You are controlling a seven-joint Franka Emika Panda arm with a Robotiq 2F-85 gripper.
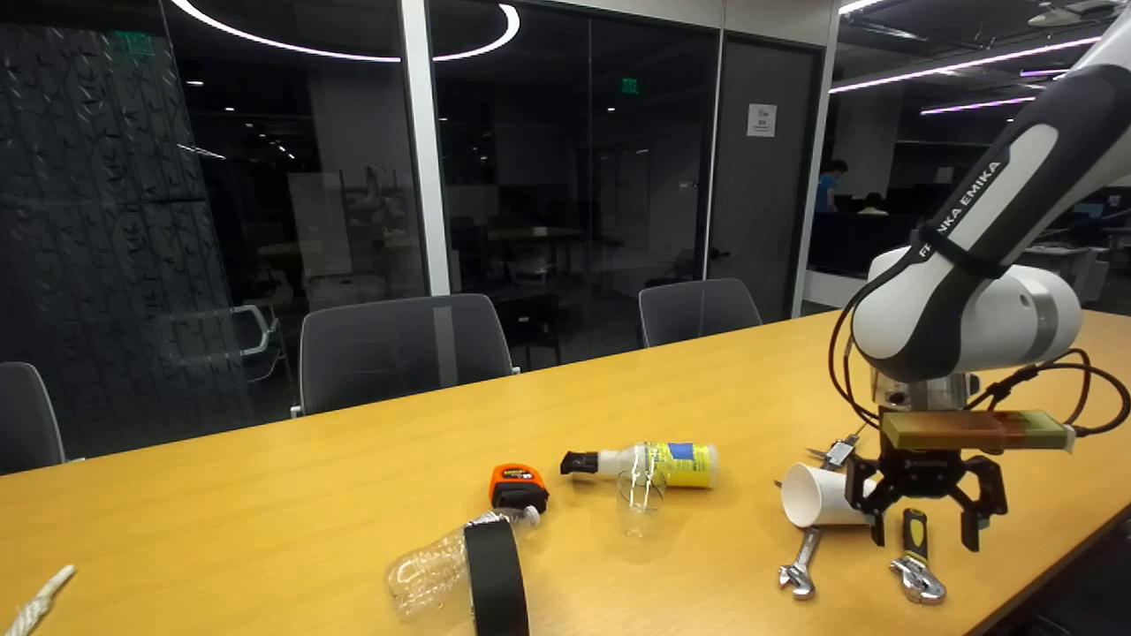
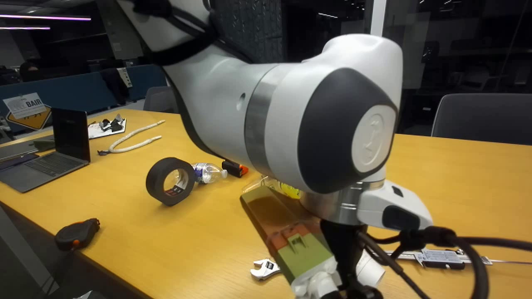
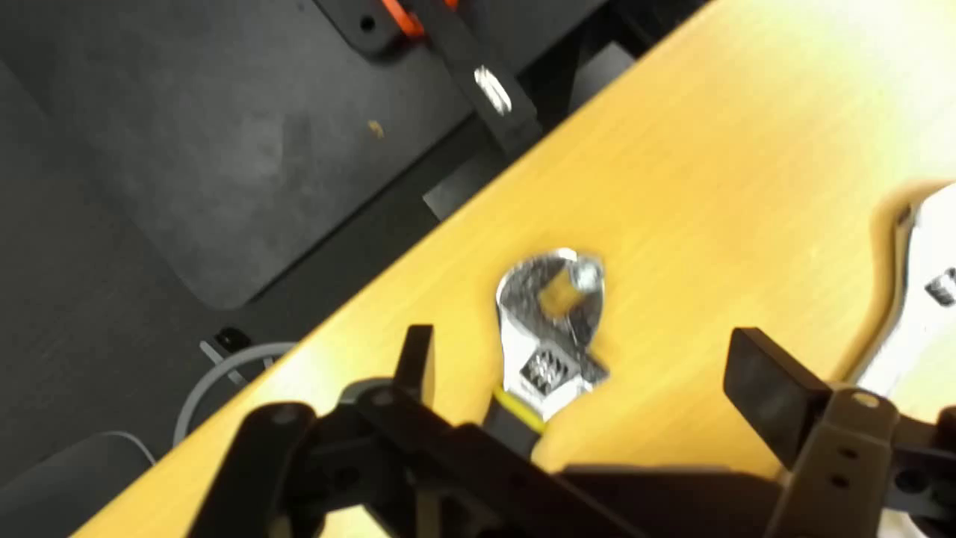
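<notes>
My gripper [image 1: 925,539] is open above the right part of the table, its fingers pointing down and nothing between them. Below it lies an adjustable wrench with a black and yellow handle [image 1: 914,535]. In the wrist view the head of this wrench [image 3: 547,359] shows between the spread fingertips, while most of its handle is hidden by the gripper. A second, silver wrench [image 1: 800,572] lies to the left, in front of a white paper cup [image 1: 814,496] on its side. The gripper's left finger covers part of the cup in exterior view 1.
A digital caliper [image 1: 839,452] lies behind the cup. Farther left are a yellow-labelled spray bottle [image 1: 684,465], a clear glass [image 1: 639,503], an orange tape measure [image 1: 517,488], a plastic bottle [image 1: 427,574] and a black tape roll [image 1: 496,581]. The table edge [image 3: 394,269] runs close to the wrench.
</notes>
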